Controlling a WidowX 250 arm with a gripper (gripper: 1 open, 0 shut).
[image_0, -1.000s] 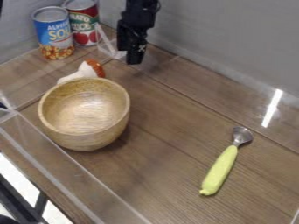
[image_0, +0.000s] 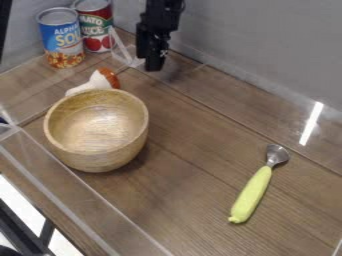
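My black gripper (image_0: 152, 55) hangs at the back of the counter (image_0: 201, 150), just right of two cans: a blue soup can (image_0: 62, 38) and a red tomato can (image_0: 96, 22). Its fingertips are low and dark, and I cannot tell how far apart they are or whether anything is between them. A pale object with an orange-red end (image_0: 94, 86) lies behind a wooden bowl (image_0: 94, 135). A spoon-like utensil with a yellow-green handle (image_0: 251, 192) lies at the right.
Pale walls bound the counter at the back and left. The middle of the counter, between bowl and utensil, is clear. The counter's edge runs along the lower left.
The gripper has shifted only slightly at the back, beside the cans. The cans, bowl, pale object and utensil have not moved.
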